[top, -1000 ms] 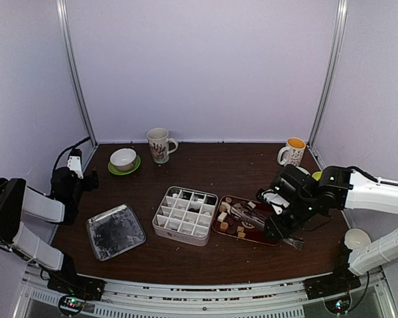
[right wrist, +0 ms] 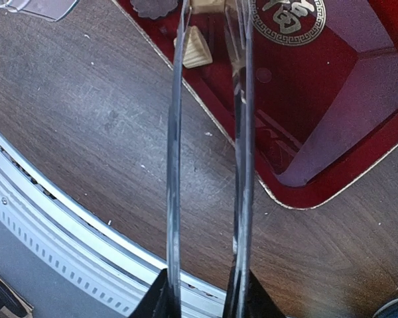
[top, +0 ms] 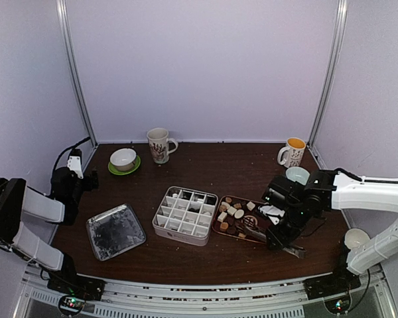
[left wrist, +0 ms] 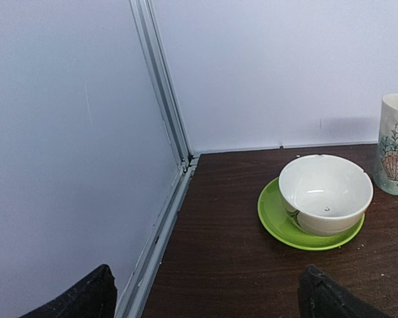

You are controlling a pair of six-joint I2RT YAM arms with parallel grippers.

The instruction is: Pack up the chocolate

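Observation:
A red tray (top: 220,226) holding several brown and cream chocolates sits right of the white compartment box (top: 184,216). My right gripper (top: 249,230) reaches over the tray with long metal tongs; in the right wrist view its tips (right wrist: 212,8) close on a light tan chocolate at the top edge, partly cut off. A ridged cream piece (right wrist: 195,50) lies just beside them. My left gripper (top: 91,180) stands open at the far left, away from the box; its fingers show empty in the left wrist view.
A metal lid (top: 115,232) lies front left. A white bowl on a green plate (top: 113,169), a tall mug (top: 158,146) and an orange-lined mug (top: 292,152) stand at the back. The middle rear of the table is clear.
The right arm and its tongs have shifted slightly within the tray region over the last second. The left arm and the other objects have not moved.

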